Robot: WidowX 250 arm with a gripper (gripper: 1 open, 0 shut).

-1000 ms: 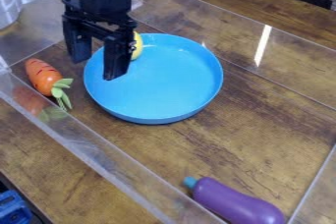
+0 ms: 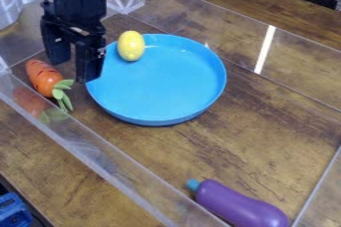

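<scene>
My black gripper (image 2: 74,54) hangs open at the upper left, its fingers over the left rim of a blue plate (image 2: 158,87), just above and right of an orange toy carrot (image 2: 44,77) with green leaves. Nothing shows between the fingers. A yellow egg-shaped toy (image 2: 131,46) rests on the back left of the plate.
A purple toy eggplant (image 2: 242,206) lies at the front right. Clear plastic barriers run along the front left and upper left. A blue object (image 2: 14,216) is at the bottom left corner. The wooden surface (image 2: 273,102) right of the plate is mostly free.
My gripper has moved left, away from the yellow toy and toward the carrot, uncovering more of the yellow toy. The objects look unmoved.
</scene>
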